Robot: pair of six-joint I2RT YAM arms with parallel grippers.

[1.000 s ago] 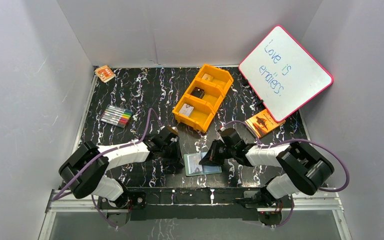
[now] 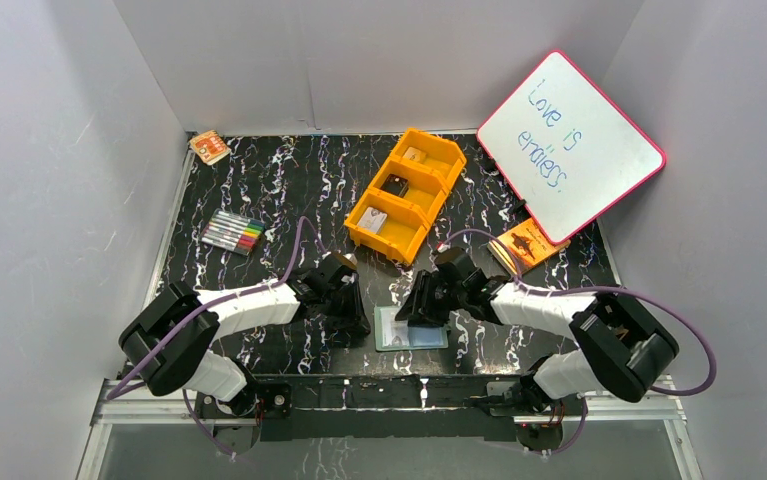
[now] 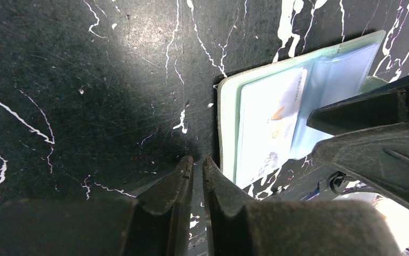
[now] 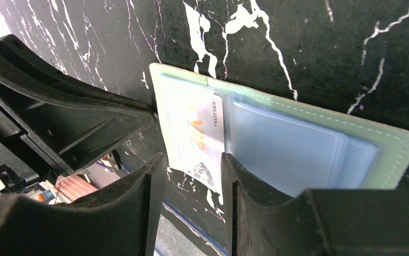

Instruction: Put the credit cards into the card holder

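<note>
A pale green card holder (image 2: 386, 342) with bluish clear pockets lies flat near the table's front edge. One white card (image 4: 194, 130) with orange print rests flat in its left pocket, the card's inner edge close to the fold. Over that card, my right gripper is open, with no card pinched between its fingertips. At the holder's left edge my left gripper is shut, only a thin gap between its tips. Whether those tips touch the holder, I cannot tell. The right pocket (image 4: 287, 144) looks empty.
Behind the holder stands an orange three-part tray (image 2: 421, 197) with small card-like items. Marker pens (image 2: 233, 231) lie at left; a whiteboard (image 2: 571, 145) and an orange book (image 2: 529, 243) are at right. Open table lies left of the tray.
The holder has shifted slightly right. My left gripper has barely moved.
</note>
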